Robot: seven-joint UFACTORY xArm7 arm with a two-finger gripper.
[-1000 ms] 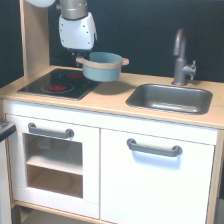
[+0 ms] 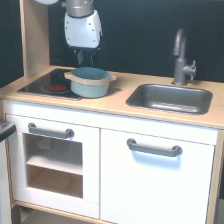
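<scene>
A blue-grey pot (image 2: 90, 87) with light-brown handles rests upright on the right edge of the black cooktop (image 2: 45, 86), partly over the wooden counter beside it. Above and behind the pot hangs my white gripper (image 2: 84, 59), pointing down. Its dark fingers are hard to make out against the dark wall, so how far apart they are does not show. The pot's rim seems to sit clear below the gripper's white body.
At the right, a steel sink (image 2: 170, 97) is set into the counter, with a grey faucet (image 2: 181, 60) behind it. Below are an open-fronted oven (image 2: 54, 165) and a white cabinet door (image 2: 155, 180). Bare counter (image 2: 125, 82) lies between pot and sink.
The pot has come down and to the left, from above the counter onto the cooktop's edge. My gripper has shifted slightly right, and the gap between its body and the pot has grown.
</scene>
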